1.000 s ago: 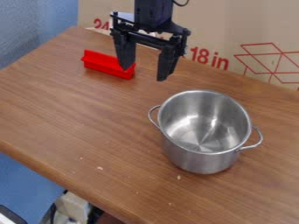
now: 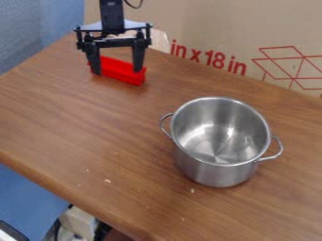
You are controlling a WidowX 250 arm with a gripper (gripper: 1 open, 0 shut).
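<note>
My gripper (image 2: 115, 58) hangs open at the top centre-left, its dark fingers spread over a red rectangular object (image 2: 123, 73) on the wooden table. The fingers overlap the red object in view, so whether they touch it is hard to tell. A steel pot (image 2: 220, 141) with two side handles stands empty at the right.
A cardboard panel (image 2: 239, 42) with red printing stands behind the table. A blue surface (image 2: 32, 66) borders the table on the left. The wooden table (image 2: 88, 155) is clear at the front left and centre.
My gripper has moved left and away from the camera, from above the middle of the table to over the red object. The red object and pot look unmoved.
</note>
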